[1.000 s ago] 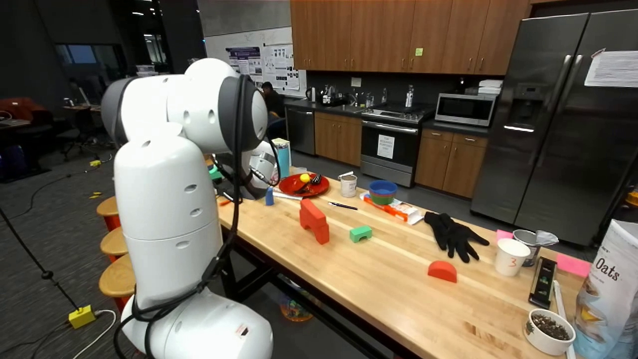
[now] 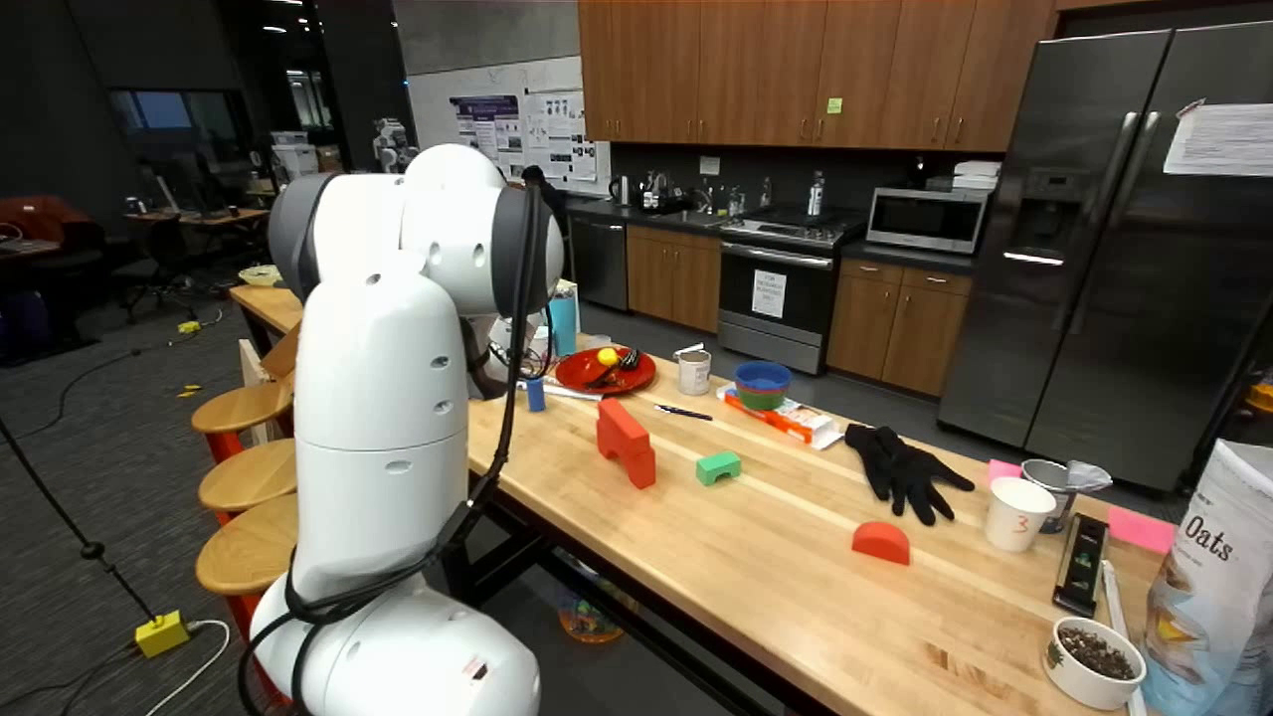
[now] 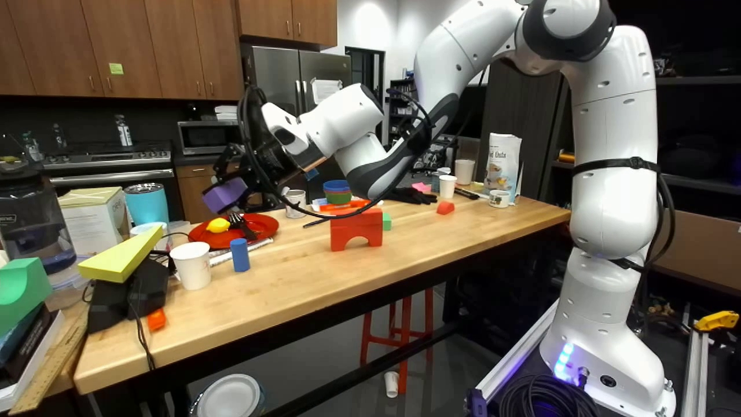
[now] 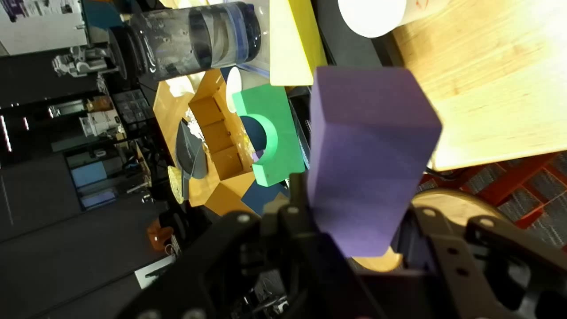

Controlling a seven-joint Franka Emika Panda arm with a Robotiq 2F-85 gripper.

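A purple block fills the middle of the wrist view, pinched between the dark fingers of my gripper, which is shut on it. Exterior view 2 shows this purple block held up in the air above the far left part of the table, near the red plate. From exterior view 1 the gripper and the held block are hidden behind the arm. On the table stand a red arch block and, close by, a small green block. Farther along lies a red half-round block.
A yellow block rests on dark items at the table's left end, with a green arch block nearby. A white cup and a blue cylinder stand upright close together. The front middle of the table is clear.
In exterior view 1 the upper arm has shifted to the right and swung slightly lower. The blocks on the table have stayed in place.
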